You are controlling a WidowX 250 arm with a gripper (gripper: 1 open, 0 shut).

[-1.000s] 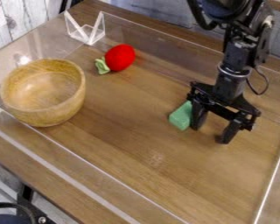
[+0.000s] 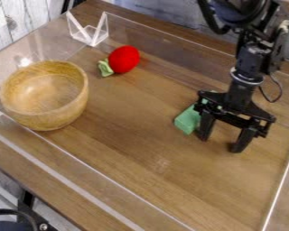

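Note:
My gripper point(image 2: 224, 128) is low over the right part of the wooden table, its black fingers pointing down to the surface. A small green object point(image 2: 186, 121) lies just left of the fingers, partly behind them; I cannot tell whether it is between them. A wooden bowl point(image 2: 43, 95) sits at the left. A red round object point(image 2: 124, 59) with a small green piece at its lower left lies at the upper middle.
A clear plastic holder point(image 2: 89, 29) stands at the back left. The middle and front of the table point(image 2: 135, 171) are clear. A black cable shows at the bottom left corner.
My gripper has shifted slightly to the right and toward the front of the table. The other things look unmoved.

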